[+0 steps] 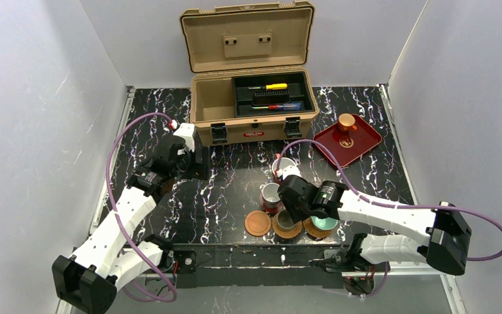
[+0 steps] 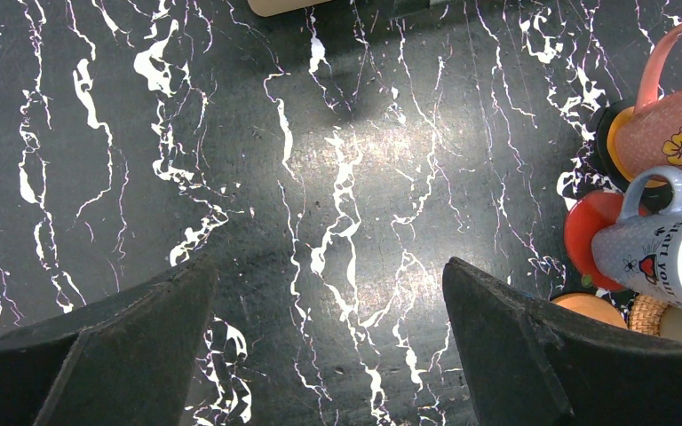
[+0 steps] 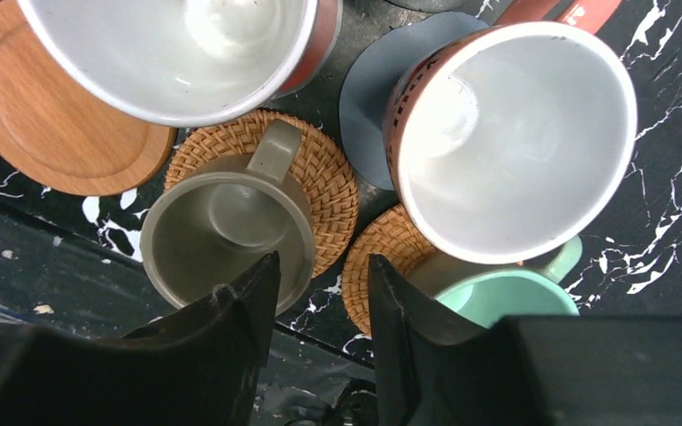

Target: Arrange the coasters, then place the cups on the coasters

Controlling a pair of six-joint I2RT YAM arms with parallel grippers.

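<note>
In the right wrist view, a grey-olive cup (image 3: 178, 231) sits on a woven coaster (image 3: 324, 195). My right gripper is part open over that cup's right rim, nothing visibly held. A plain wooden coaster (image 3: 80, 133) lies to the left; a green cup (image 3: 506, 297) sits on another woven coaster (image 3: 368, 257). Larger white-lined mugs (image 3: 542, 133) stand behind. My left gripper is open over bare table at the centre-left, nothing between its fingers.
A red tray (image 1: 366, 140) with a brown cup is at the back right. An open toolbox (image 1: 255, 131) fills the back centre. The table's left-centre (image 1: 222, 190) is clear; the front edge is close below the coasters.
</note>
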